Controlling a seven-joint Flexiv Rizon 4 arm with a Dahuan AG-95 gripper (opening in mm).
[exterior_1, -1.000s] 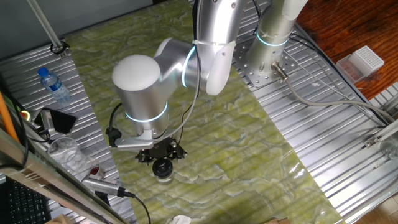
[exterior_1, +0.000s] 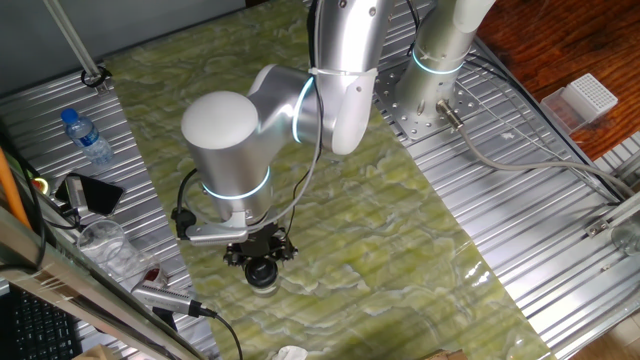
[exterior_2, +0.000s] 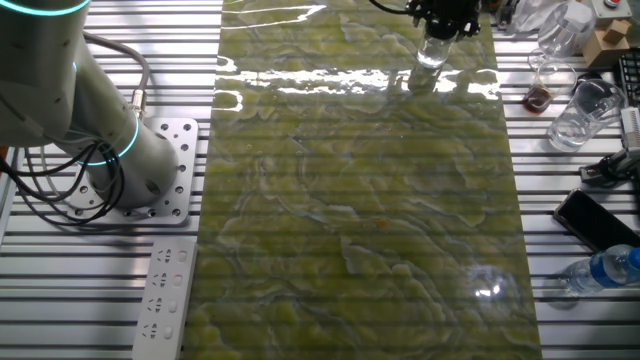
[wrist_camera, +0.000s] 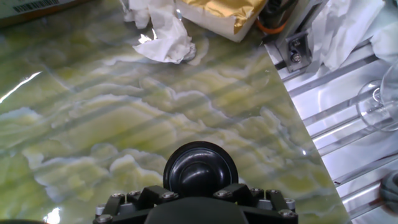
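Note:
A small clear jar (exterior_2: 434, 52) with a round black lid (wrist_camera: 200, 169) is at my gripper (exterior_1: 259, 258). In the wrist view the black finger links (wrist_camera: 160, 195) come up against the lid from both sides, and the gripper looks shut on the jar. The lid faces the camera and appears level. The fingertips are hidden behind the lid and the gripper body. Exterior view 2 has the jar's clear body below the gripper, over the green marbled mat (exterior_2: 350, 200); whether its base touches the mat is hard to tell.
Crumpled white tissue (wrist_camera: 165, 37) and a gold-and-white packet (wrist_camera: 227, 15) lie ahead. Beyond the mat's edge are glass cups (exterior_2: 585, 115), a phone (exterior_2: 597, 222) and a water bottle (exterior_1: 87, 137). Most of the mat is bare.
Over the last second the gripper has shifted very slightly and its outline looks a little narrower around the jar. Everything else stays put.

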